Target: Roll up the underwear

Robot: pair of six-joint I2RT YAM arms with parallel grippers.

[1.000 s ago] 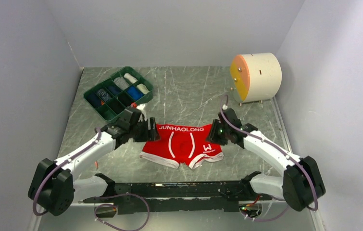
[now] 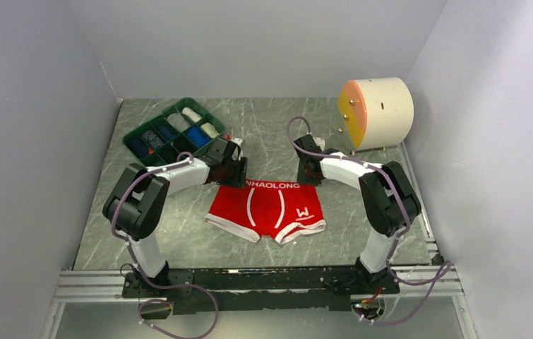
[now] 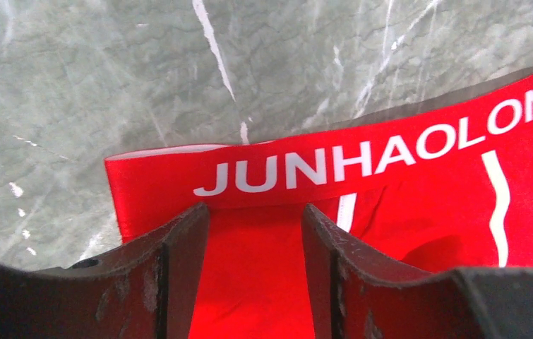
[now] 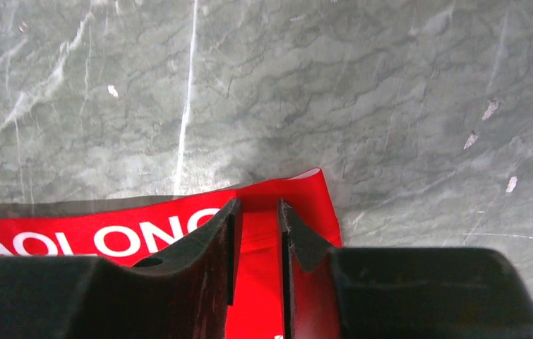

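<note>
Red boxer briefs (image 2: pixel 263 212) lie flat on the grey table, waistband lettered JUNHAOLONG at the back, white-trimmed legs toward the front. My left gripper (image 2: pixel 236 182) is at the waistband's left end; in the left wrist view its fingers (image 3: pixel 178 268) rest over the red cloth just below the lettering. My right gripper (image 2: pixel 307 180) is at the waistband's right end; in the right wrist view its fingertips (image 4: pixel 289 219) are close together on the band, a narrow strip of red showing between them. Both appear shut on the cloth, though the left fingers look somewhat apart.
A green divided box (image 2: pixel 145 138) of rolled fabrics stands at the back left. A round cream cabinet (image 2: pixel 387 113) with orange and yellow fronts stands at the back right. The middle back of the table is clear.
Both grippers moved toward the back of the table onto the waistband ends and closed there. The waistband has shifted slightly backward since about a second ago.
</note>
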